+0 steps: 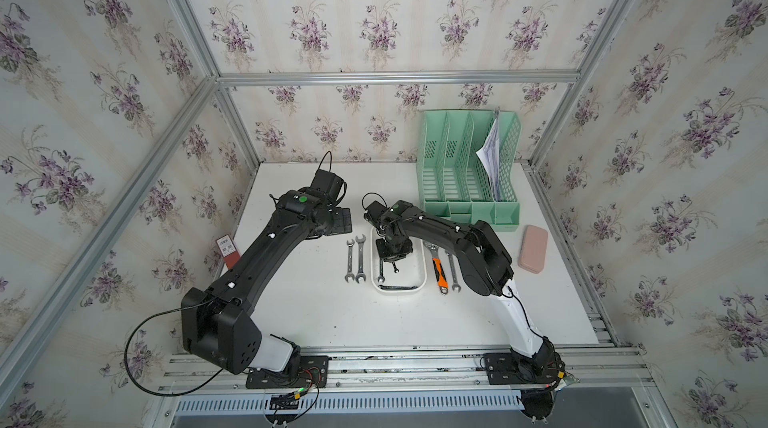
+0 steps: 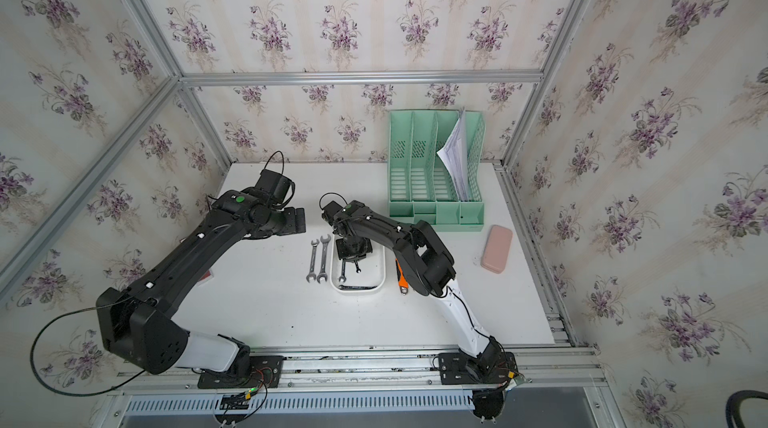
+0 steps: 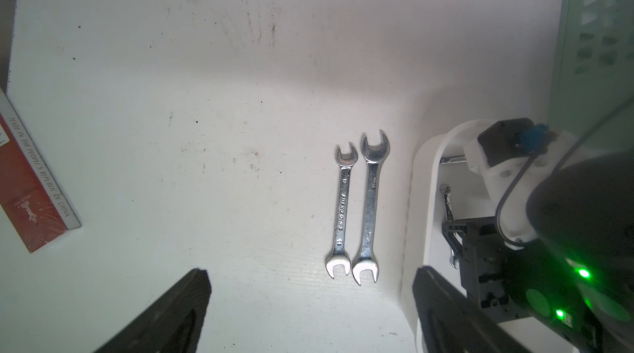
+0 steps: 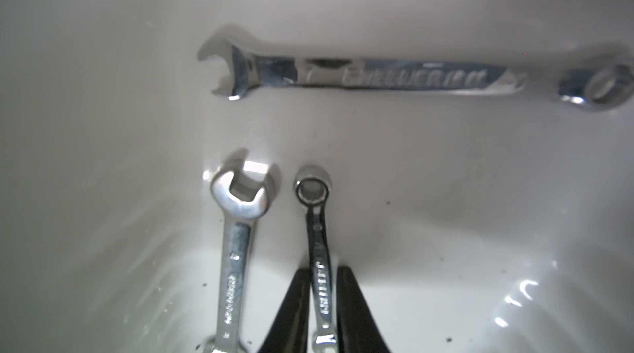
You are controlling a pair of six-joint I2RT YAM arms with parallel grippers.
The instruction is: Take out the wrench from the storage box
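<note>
The white storage box [image 1: 421,282] stands mid-table and holds several wrenches. In the right wrist view, a small ring-ended wrench [image 4: 318,247] lies on the box floor between the fingers of my right gripper. These fingers are partly closed around its handle, with a thin gap showing on the right side. Beside it on the left lies another wrench [image 4: 234,267]. A longer wrench [image 4: 396,75] lies crosswise above both. My left gripper is open above the table, left of the box, with nothing held.
Two wrenches, a shorter one [image 3: 341,214] and a longer one [image 3: 369,211], lie left of the box. An orange-handled tool [image 1: 439,269] and another wrench [image 1: 453,272] lie to its right. Behind stands a green organizer [image 1: 472,216]. The front table is clear.
</note>
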